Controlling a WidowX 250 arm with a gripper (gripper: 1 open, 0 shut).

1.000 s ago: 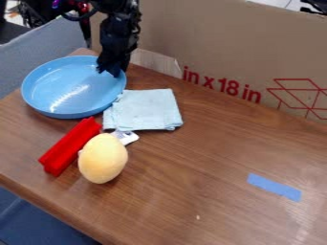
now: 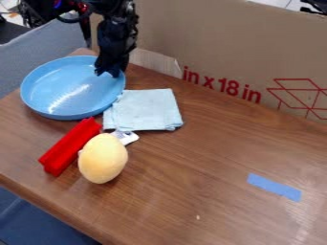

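The black gripper [image 2: 111, 65] reaches down from the top of the view to the back right rim of a blue plate [image 2: 67, 88]. Its fingertips are at the rim, and whether they hold it cannot be told. A folded light blue cloth [image 2: 143, 110] lies right of the plate. In front of the plate are a red elongated object [image 2: 69, 146], a small white item [image 2: 124, 137] and a yellow egg-shaped object [image 2: 102, 160].
A cardboard box [image 2: 243, 53] stands along the back of the wooden table [image 2: 192, 191]. A strip of blue tape [image 2: 273, 187] lies at the right, where the table is otherwise clear. The left table edge drops to a blue surface.
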